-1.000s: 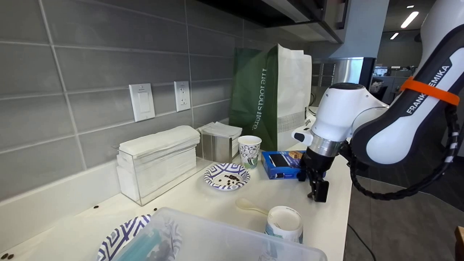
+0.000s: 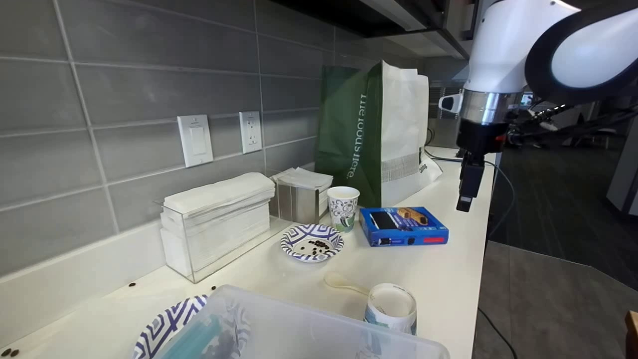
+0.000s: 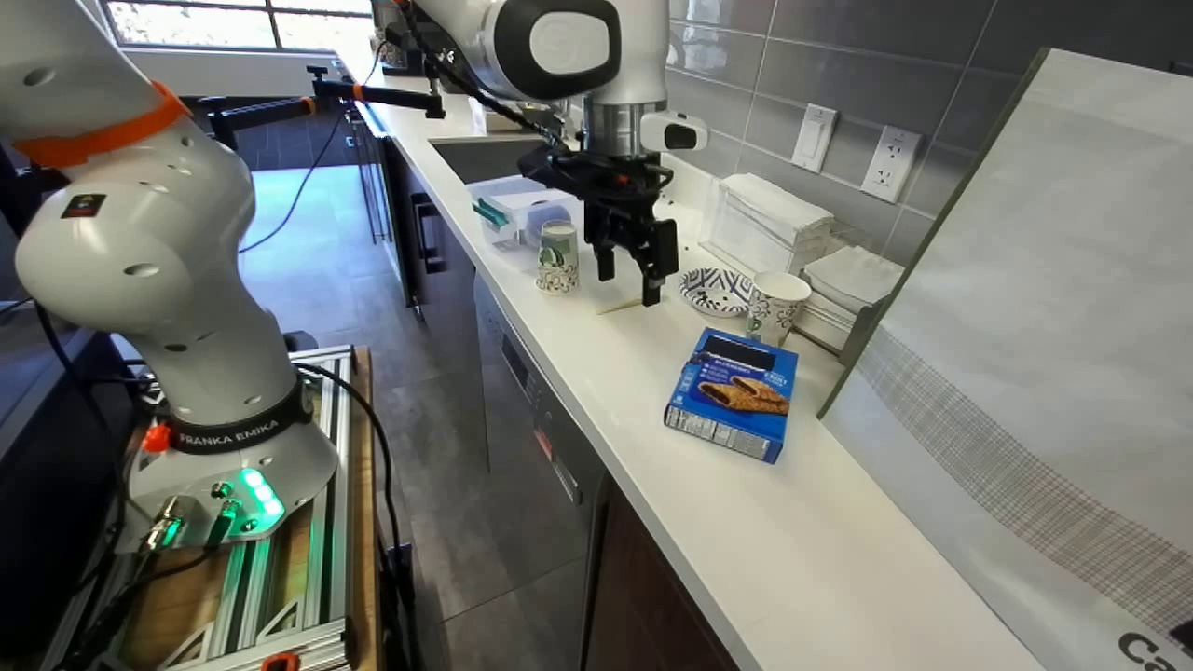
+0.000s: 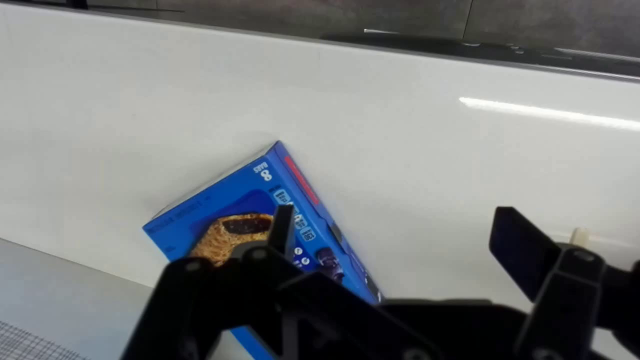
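My gripper (image 3: 628, 285) hangs open above the white counter, its two fingers spread apart with nothing between them. In the wrist view one finger (image 4: 282, 231) overlaps the blue snack box (image 4: 240, 210), while the other finger (image 4: 522, 249) is over bare counter. The blue box (image 2: 403, 225) lies flat near the bag. Left of it are an upright patterned paper cup (image 2: 343, 206) and a patterned bowl (image 2: 311, 244) with dark beans in it. A pale spoon (image 2: 344, 281) lies by a second paper cup (image 2: 390, 308), whose bottom faces up.
A tall green and white bag (image 2: 371, 137) stands behind the box. Napkin holders (image 2: 218, 227) line the wall. A clear plastic bin (image 2: 311, 329) takes up the near end. Bare counter (image 3: 850, 548) extends along the front edge.
My arm has risen, lifting the gripper from low beside the blue box to well above the counter, nearer the camera and farther right in exterior view 1. The counter objects appear unmoved.
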